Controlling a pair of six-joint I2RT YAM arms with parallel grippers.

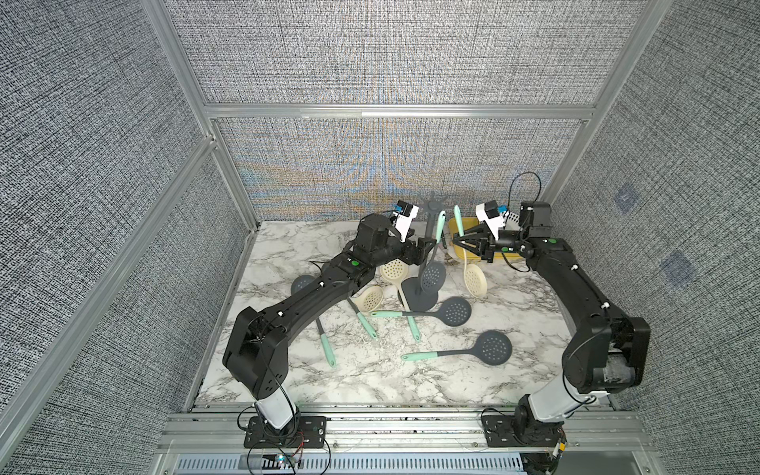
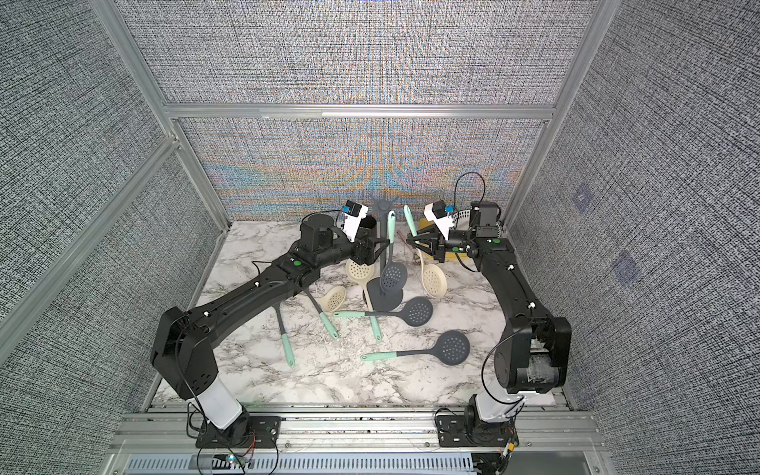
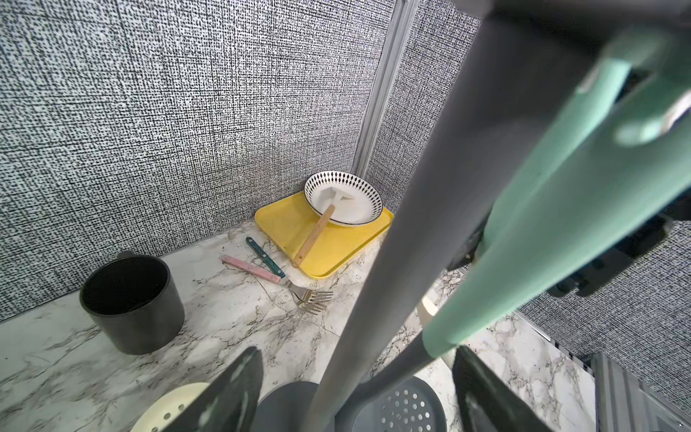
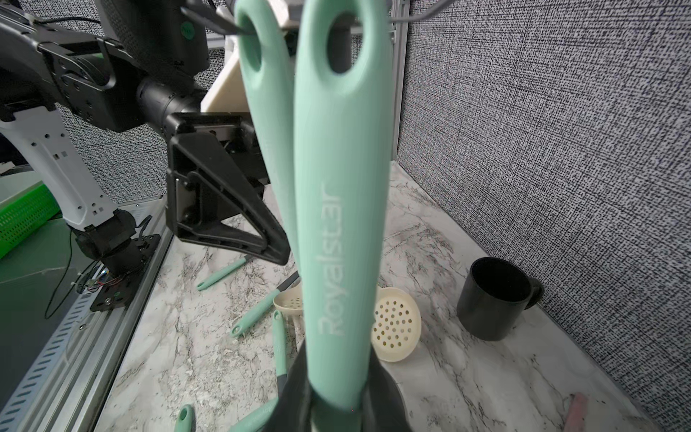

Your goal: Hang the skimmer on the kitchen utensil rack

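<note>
A dark grey rack [image 2: 384, 291] stands mid-table, with a grey skimmer [image 1: 432, 275] hanging upright on it, its mint handle at the top. My left gripper [image 1: 427, 247] is beside the post; in the left wrist view the post [image 3: 439, 216] and handle stand between its blurred fingers, contact unclear. My right gripper [image 1: 460, 239] is shut on a cream skimmer [image 1: 475, 281], held upright by its mint handle [image 4: 338, 216] just right of the rack.
Several loose skimmers [image 1: 453, 312] lie across the front and left of the table. A black mug [image 3: 131, 309], cutlery [image 3: 252, 266] and a yellow tray [image 3: 280, 223] with a plate are at the back.
</note>
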